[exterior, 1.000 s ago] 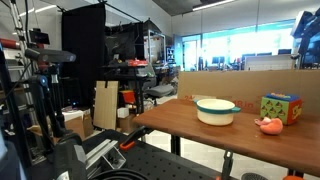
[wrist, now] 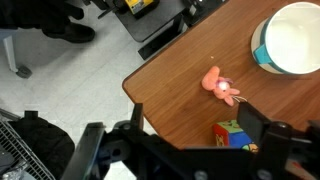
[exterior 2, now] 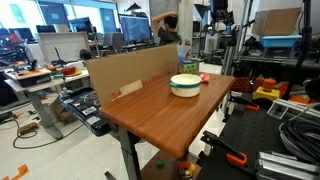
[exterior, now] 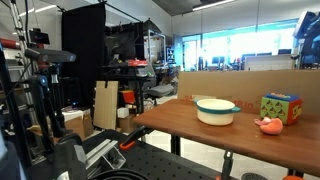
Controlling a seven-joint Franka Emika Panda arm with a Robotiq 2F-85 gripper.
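A white bowl with a teal rim (exterior: 215,111) stands on the brown wooden table (exterior 2: 165,120); nothing shows inside it in the wrist view. Close to the bowl lies a small pink toy (wrist: 214,82) with a pale, spread end. A multicoloured block (exterior: 281,107) sits near the toy, partly covered by my gripper in the wrist view. My gripper is above the table, its fingers wide apart with no object held between them. In the first exterior view, only a little of the arm shows at the upper right edge.
A tall tan panel (exterior 2: 136,73) runs along one long side of the table. The table's near end is bare in the second exterior view. Dark equipment with cables (exterior 2: 292,140) stands beside the other long side.
At the upper right edge of the first exterior view, the visible bit of the arm has shifted slightly. The bowl, toy and block have stayed in place.
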